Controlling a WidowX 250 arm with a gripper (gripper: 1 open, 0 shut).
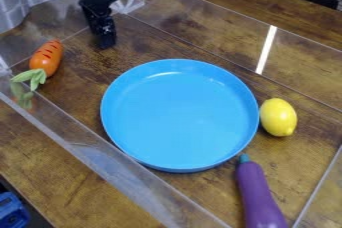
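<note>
My black gripper (102, 24) is low over the wooden table at the upper left, its fingers dark against the wood and too small to read clearly. An orange toy carrot (46, 60) with green leaves lies left of a large blue plate (178, 113). A yellow lemon (278, 117) rests just right of the plate, and a purple eggplant (259, 196) lies at the lower right.
Clear walls (94, 162) border the work area. A blue object (8, 210) sits outside at the lower left. The wood between gripper and plate is bare, as is the upper right area.
</note>
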